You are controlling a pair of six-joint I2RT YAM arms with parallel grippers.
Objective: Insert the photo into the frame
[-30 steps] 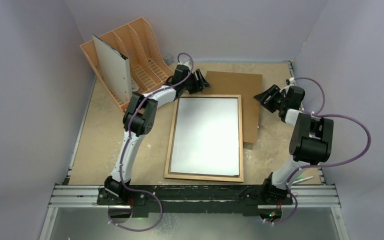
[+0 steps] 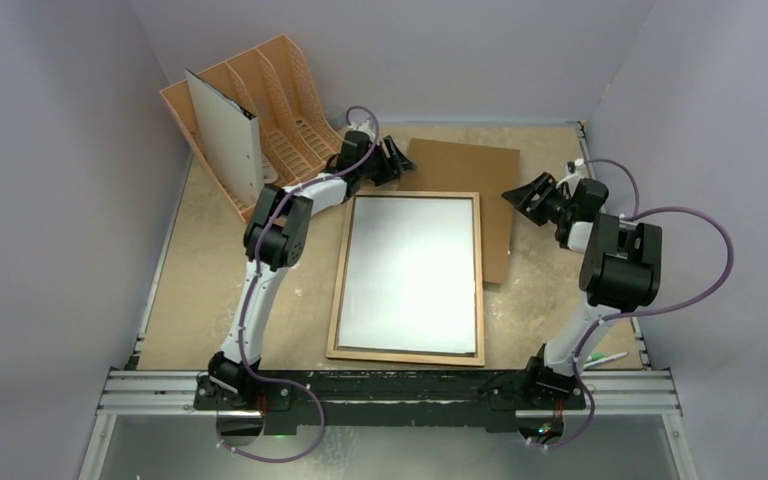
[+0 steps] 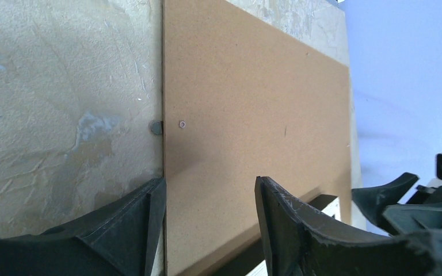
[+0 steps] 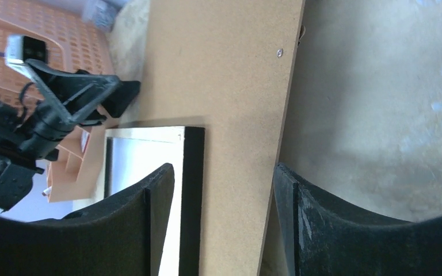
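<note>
A light-wood frame (image 2: 479, 300) with a pale panel (image 2: 412, 275) inside lies on the table in the top view. A flat brown board (image 2: 490, 165) extends out from under its upper right corner. My left gripper (image 2: 399, 160) is at the board's left end, fingers apart; in the left wrist view one finger (image 3: 156, 198) is beside the board's edge, the other over its face. My right gripper (image 2: 520, 200) is at the right edge, also open, with one finger (image 4: 283, 178) against that edge. Which piece is the photo, I cannot tell.
A peach-coloured slotted rack (image 2: 295, 95) stands at the back left, with a white panel (image 2: 225, 140) upright in it. Grey walls close the sides and back. Bare table shows left of the frame and at the right. A pen (image 2: 605, 360) lies near the right arm's base.
The right gripper has come slightly left since about a second ago. The brown board's right side and the frame have shifted a little left with it. The left gripper has moved only slightly.
</note>
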